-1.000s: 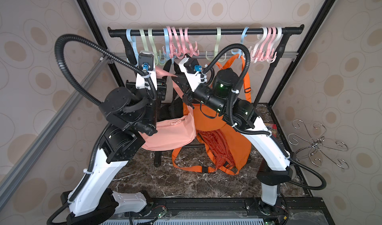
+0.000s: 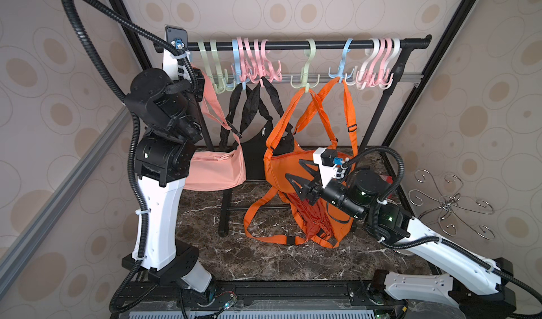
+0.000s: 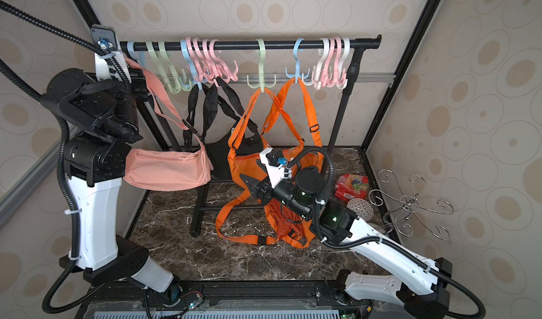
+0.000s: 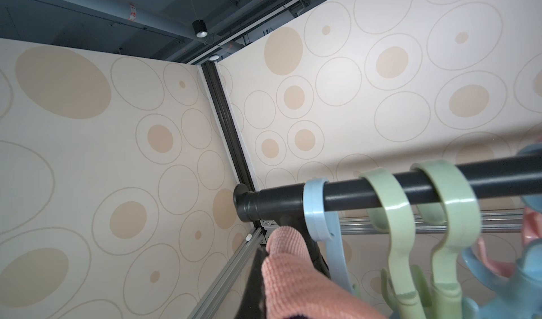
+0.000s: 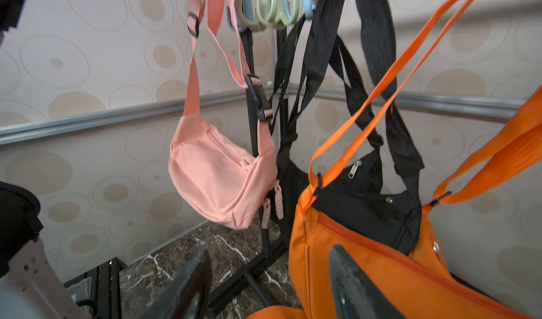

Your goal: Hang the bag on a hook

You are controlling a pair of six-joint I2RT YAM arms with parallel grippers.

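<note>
The pink bag hangs at the left by its strap from my left gripper, which is raised to the rail's left end. In the left wrist view the pink strap is at the gripper, beside a blue hook and green hooks on the rail; the fingers are mostly hidden by the strap. My right gripper is open and empty, before the orange bag, below the hooks.
Black bag and orange bag hang from middle hooks, with orange straps trailing onto the marble floor. A wire rack stands at the right.
My left gripper rose and moved left toward the rail's end, carrying the pink bag leftward. My right gripper moved down and right, away from the pink strap.
</note>
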